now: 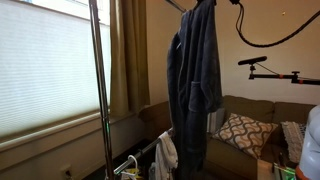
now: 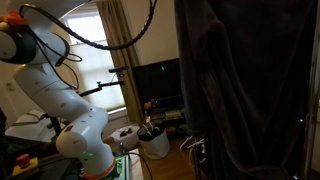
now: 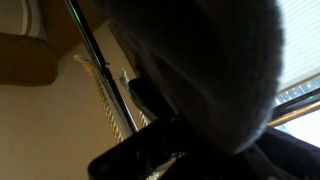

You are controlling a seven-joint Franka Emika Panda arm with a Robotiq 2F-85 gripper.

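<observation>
A dark grey-blue robe (image 1: pixel 195 85) hangs from the top of a metal rack in exterior view 1. It fills much of exterior view 2 as a dark hanging cloth (image 2: pixel 255 80). In the wrist view the fuzzy cloth (image 3: pixel 225 70) comes close to the lens and runs down to my gripper. The gripper is shut on the robe's cloth; deep shadow hides most of its fingers. In exterior view 2 the white arm (image 2: pixel 70 110) stands at the left, its gripper out of sight.
The rack's upright pole (image 1: pixel 103 80) stands left of the robe. White hangers (image 1: pixel 130 168) and a light cloth (image 1: pixel 165 155) hang low beside it. A sofa (image 1: pixel 240 115) with a patterned pillow (image 1: pixel 243 134) is behind. A window blind (image 1: pixel 45 75) covers the left.
</observation>
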